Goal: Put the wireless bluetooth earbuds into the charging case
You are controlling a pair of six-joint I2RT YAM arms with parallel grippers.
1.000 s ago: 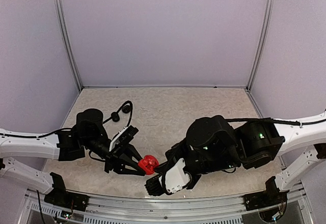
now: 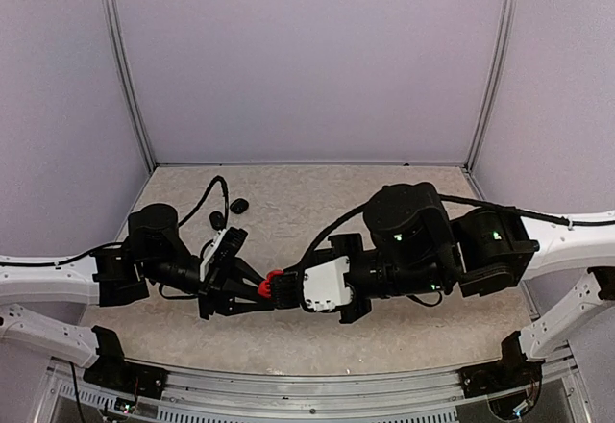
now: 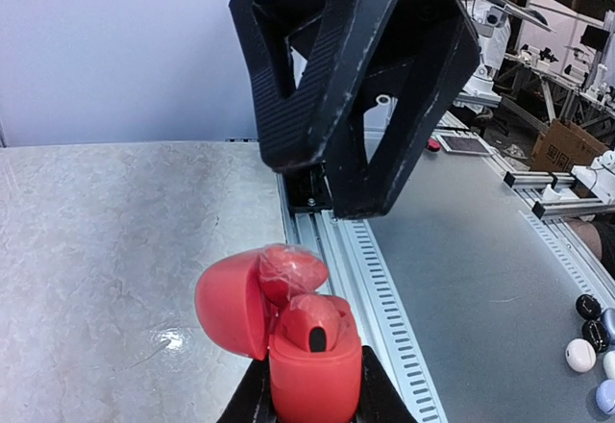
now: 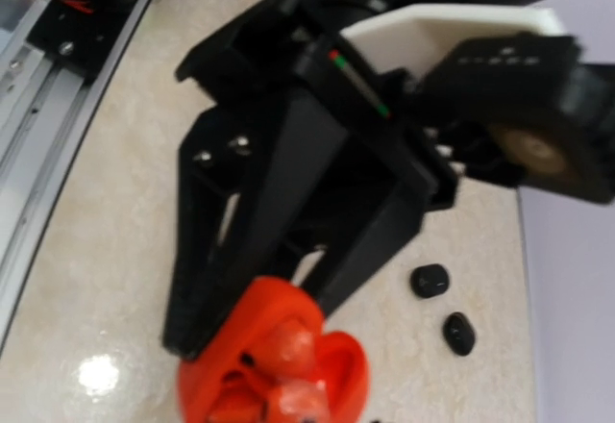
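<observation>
My left gripper is shut on a red charging case [image 3: 229,300], which is held above the table. In the left wrist view the case stands with its lid apart. Glossy red rounded forms [image 3: 293,269] show in it, though I cannot tell for certain which are earbuds. My right gripper hangs over the case, its fingers [image 3: 293,130] apart and nothing seen between them. From the top view, the right hand hides much of the case. The right wrist view shows the case low in the frame, blurred.
Two small black rounded objects [image 2: 239,206] [image 4: 459,333] lie on the table behind the left arm. Bare tabletop [image 2: 307,192] stretches across the back, and a metal rail [image 2: 327,382] runs along the front edge. Both arms are very close together.
The right gripper has moved up in the top view and slightly left, now covering more of the red case. The left arm shifted slightly left with the case.
</observation>
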